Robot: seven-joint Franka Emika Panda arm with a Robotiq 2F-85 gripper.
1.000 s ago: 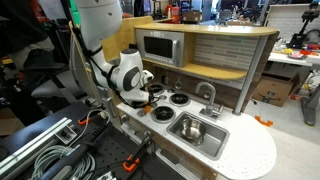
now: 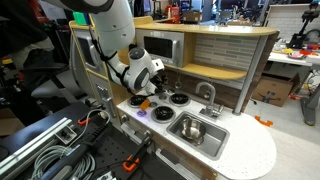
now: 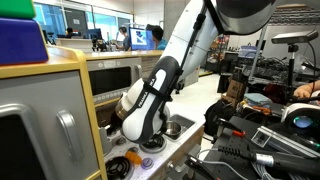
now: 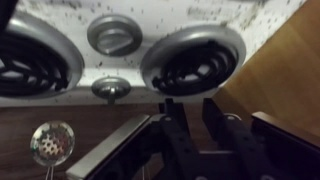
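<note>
Dark gripper fingers show at the lower middle of the wrist view, a gap between them and nothing seen in it. Under the microwave, the white arm's hand (image 2: pixel 147 72) is over the back of the stove in exterior view 1; its fingers are too small there to make out. Two coil burners, a left one (image 4: pixel 35 62) and a right one (image 4: pixel 195 60), lie beyond the fingertips, with a round grey knob (image 4: pixel 116 35) between them. An orange item (image 2: pixel 145 104) and a purple item (image 2: pixel 141 114) rest near the front of the stove, away from the hand.
The microwave (image 2: pixel 158 47) and wooden shelf (image 2: pixel 215 72) are close behind the hand. A sink (image 2: pixel 200 134) with a metal pot and a faucet (image 2: pixel 208 92) stand to the right. White counter (image 2: pixel 245 150) farther right is clear. A slotted skimmer (image 4: pixel 52 143) hangs at left.
Since about a second ago the arm has risen and moved back and right, from low over the front left of the stove to near the microwave. The orange item is now uncovered.
</note>
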